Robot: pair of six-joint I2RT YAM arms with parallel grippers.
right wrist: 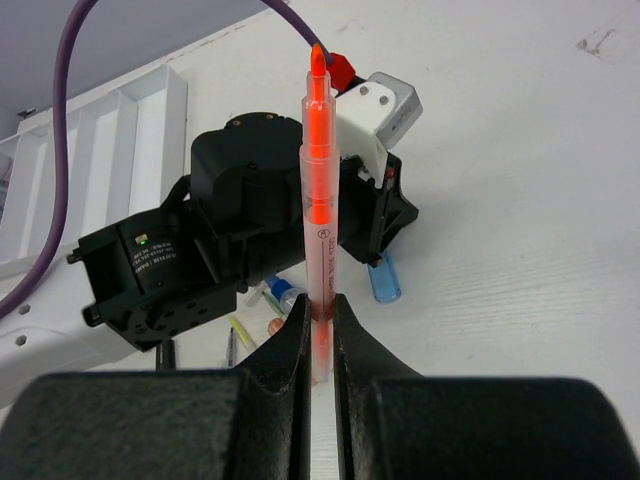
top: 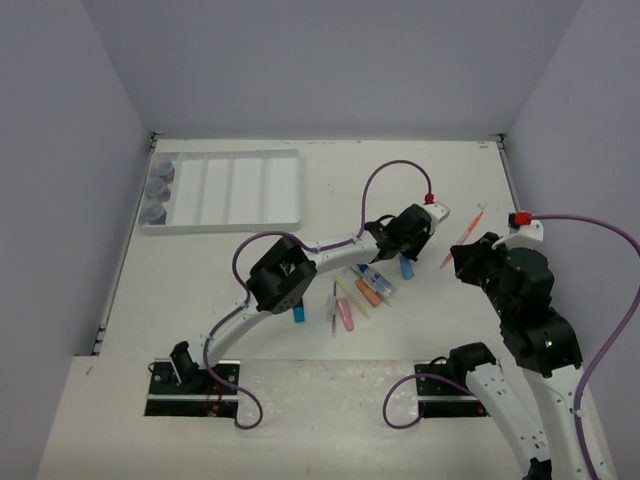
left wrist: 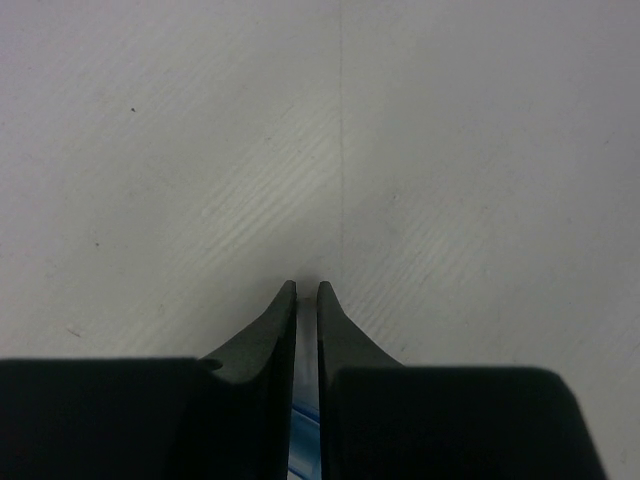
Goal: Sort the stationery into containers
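Observation:
An orange pen (right wrist: pixel 320 190) with a clear cap stands upright between the fingertips of my right gripper, which is shut on it. In the top view the right gripper (top: pixel 460 262) is at the right side of the table. My left gripper (top: pixel 418 250) is low over the table by the far end of a blue item (top: pixel 406 267). In the left wrist view its fingers (left wrist: pixel 262 345) are close together, and the blue item (left wrist: pixel 305 440) shows in the narrow gap; whether they grip it is unclear. The white tray (top: pixel 262 190) with compartments stands at the back left.
Several items lie in front of the left arm: a small clear bottle with a blue cap (top: pixel 376 278), an orange item (top: pixel 368 292), a yellow pen (top: pixel 352 298), a pink item (top: pixel 345 314) and another blue item (top: pixel 299 313). Round cups (top: pixel 157 188) fill the tray's left side. The back right is clear.

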